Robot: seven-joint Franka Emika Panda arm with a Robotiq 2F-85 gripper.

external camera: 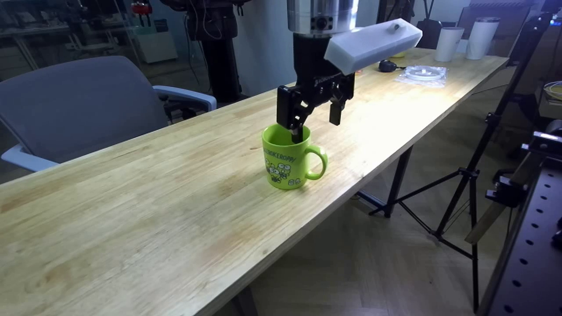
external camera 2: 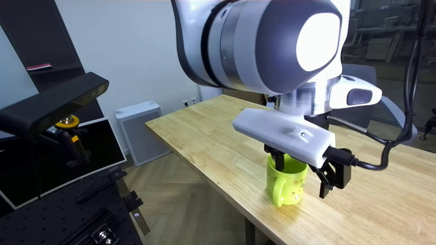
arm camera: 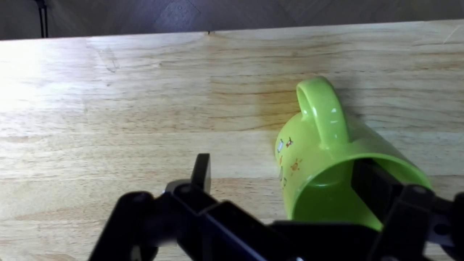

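A lime-green mug [external camera: 282, 163] with cartoon frogs stands upright on the wooden table, close to its long edge. Its handle [arm camera: 327, 115] points toward that edge. My gripper [external camera: 317, 127] is open above the mug's rim, with one finger inside the mug's mouth and the other outside. In the wrist view the inner finger [arm camera: 375, 185] reaches into the opening, while the outer finger [arm camera: 201, 172] is clear of the wall, bare table showing between. The second exterior view also has the mug's wall [external camera 2: 291, 185] between the two fingers of the gripper [external camera 2: 301, 179]. Whether the inner finger touches the wall is hard to tell.
The table [external camera: 131, 210] is bare around the mug. At its far end are two white cups [external camera: 448, 44], a clear-wrapped ring [external camera: 423, 73] and a small black object [external camera: 387, 66]. A grey chair [external camera: 84, 105] is on one side, a tripod [external camera: 466, 174] on the other.
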